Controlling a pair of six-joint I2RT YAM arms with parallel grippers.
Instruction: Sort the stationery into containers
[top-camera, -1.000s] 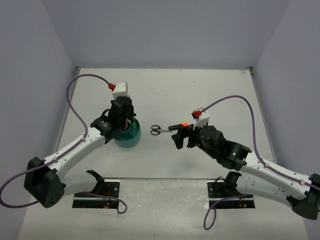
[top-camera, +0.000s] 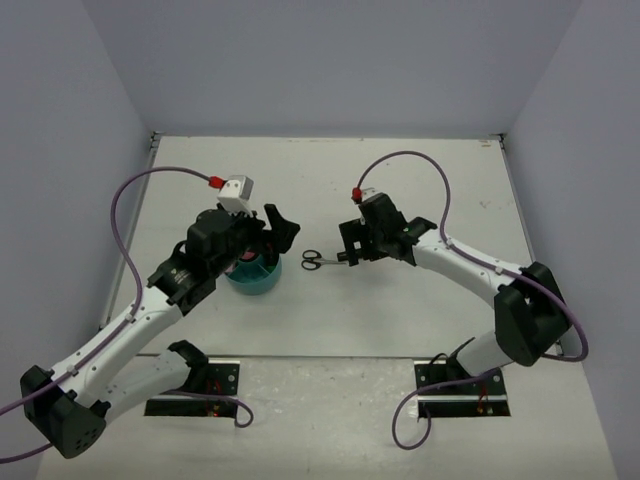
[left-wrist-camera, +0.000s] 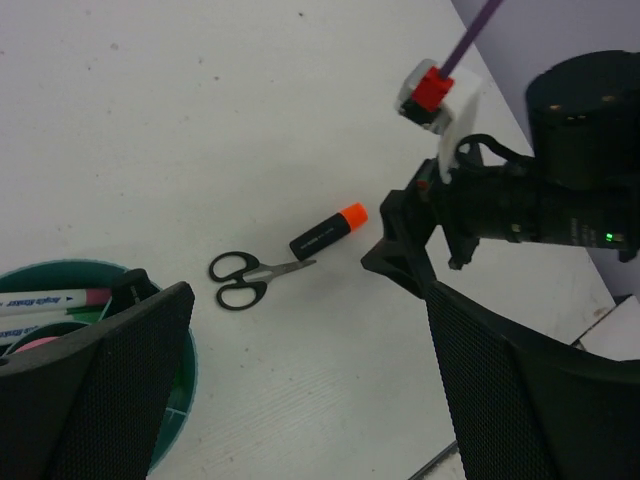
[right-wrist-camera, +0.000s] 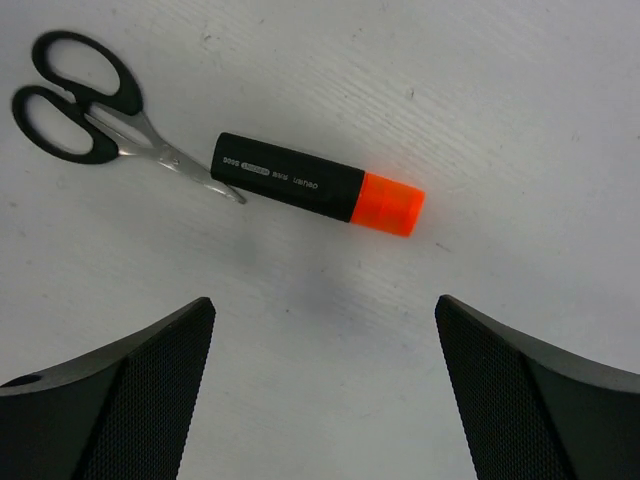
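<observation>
A black highlighter (right-wrist-camera: 290, 180) with an orange cap lies on the table, shown whole in the right wrist view. Beside its black end are black-handled scissors (right-wrist-camera: 105, 110), blades pointing at it; the scissors (top-camera: 318, 260) also show in the top view. My right gripper hovers over the highlighter, fingers wide apart and empty. In the left wrist view, the teal round container (left-wrist-camera: 180, 420) holds several markers (left-wrist-camera: 55, 300). Above the right side of that container (top-camera: 256, 284), my left gripper is open with nothing between its fingers.
Walls close off the back and sides of the white table (top-camera: 330, 320). Its back and front middle are clear. The right arm (left-wrist-camera: 540, 200) reaches in from the right, close to the highlighter.
My left gripper has gone from shut at the container to open, shifting a little right. The right gripper has moved away from the front edge, over the highlighter.
</observation>
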